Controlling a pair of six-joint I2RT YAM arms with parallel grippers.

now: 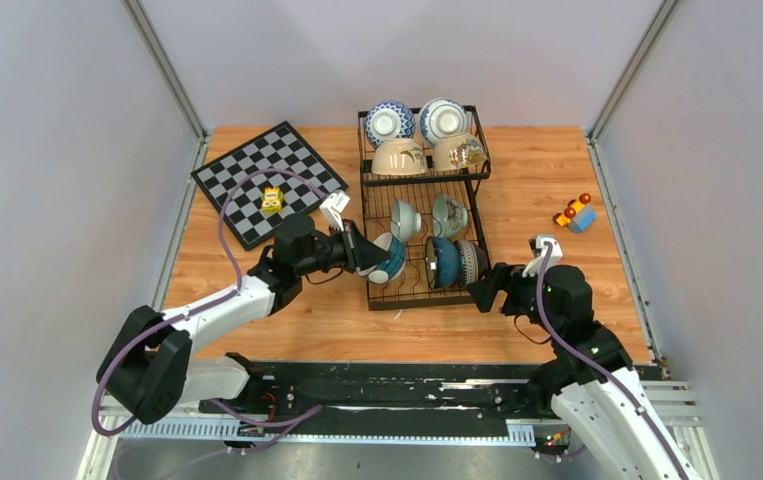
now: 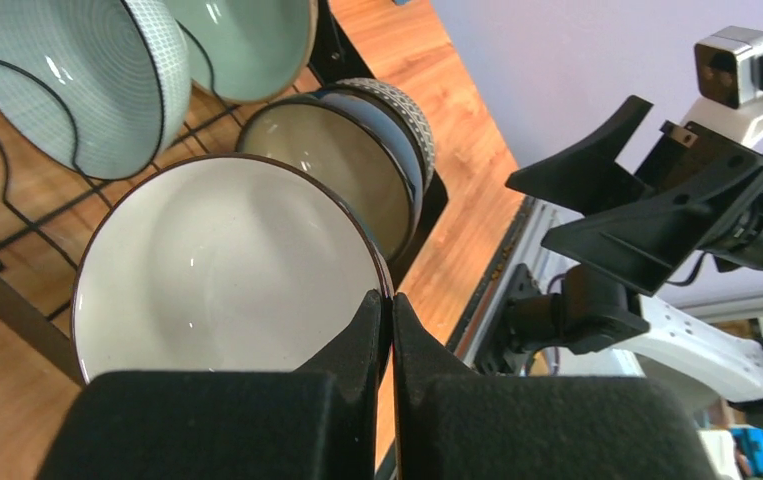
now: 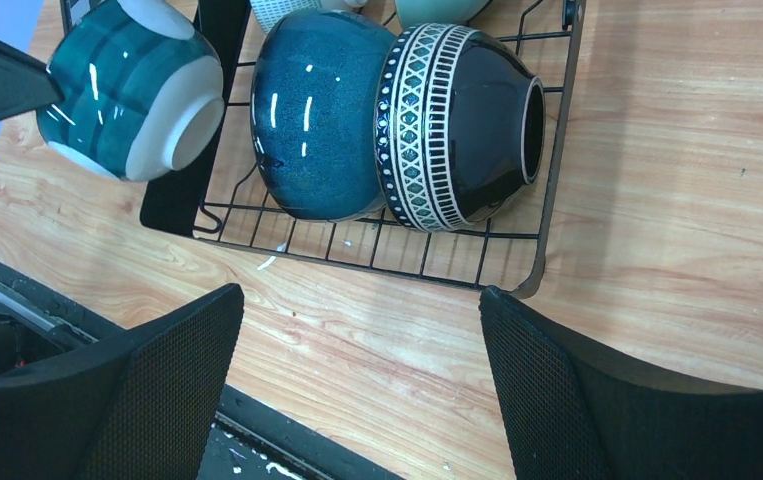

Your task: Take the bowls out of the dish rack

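Note:
A teal-and-white bowl [image 1: 388, 262] [image 3: 127, 100] hangs at the lower left of the dish rack [image 1: 407, 305], held by its rim in my shut left gripper [image 1: 363, 258]. Beside it a blue bowl [image 1: 443, 262] and a patterned dark bowl [image 3: 462, 130] stand in the lower tier, with two pale bowls [image 1: 405, 218] behind. Four more bowls, two blue-and-white and two cream, fill the upper tier. My right gripper [image 1: 492, 285] stands part open right of the rack's front corner, nothing between its fingers.
A chessboard [image 1: 268, 175] with a small yellow toy lies back left, a coloured toy [image 1: 575, 213] at the right. The wooden table is clear in front of the rack [image 1: 337, 330].

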